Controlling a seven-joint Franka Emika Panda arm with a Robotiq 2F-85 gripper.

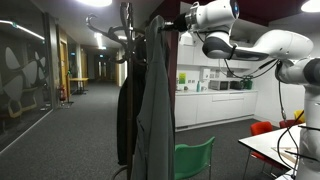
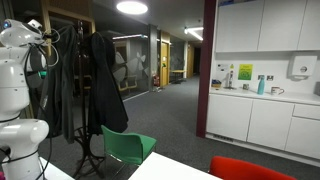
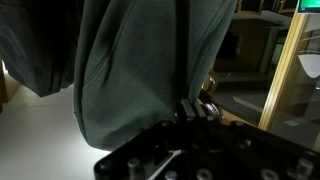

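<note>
A dark grey-green jacket hangs from a dark wooden coat stand. My gripper is beside the jacket's upper end, high on the stand. In the wrist view the jacket's cloth fills much of the picture, right in front of the gripper. The fingers look shut and dark against the dark cloth; whether any fabric is pinched between them cannot be made out. Seen from the other side, the arm reaches in from the left towards the stand.
A black coat hangs on the same stand. Close by are a green chair, a white table and a red chair. White kitchen cabinets line the far wall; open carpet leads down the corridor.
</note>
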